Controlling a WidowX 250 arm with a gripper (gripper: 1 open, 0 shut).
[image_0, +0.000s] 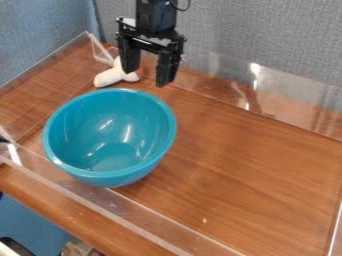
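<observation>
A large teal bowl (110, 160) sits empty on the wooden table at the left. My black gripper (147, 70) hangs at the top centre, behind and above the bowl, with its fingers open. A white object (110, 76), its shape partly unclear, lies on the table just left of the gripper, near the back corner.
Clear low edging runs along the table's back and front. Grey padded walls stand behind and at the left. The right half of the table (254, 180) is bare.
</observation>
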